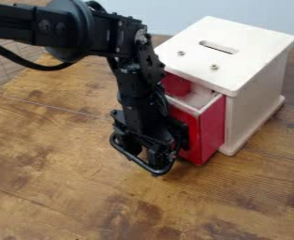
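My black gripper [147, 142] hangs low over the wooden floor, right in front of a pale wooden box [247, 94] with a slot and screws in its top. A red door or drawer front [205, 127] on the box's near side stands beside the gripper, partly behind it. A red inner part [179, 82] shows through the opening above. The gripper's fingers are dark and crowded together, so whether they are open or hold anything cannot be made out.
The wood-look surface [75, 197] is clear to the left and in front. A white wall runs behind the box at the top right.
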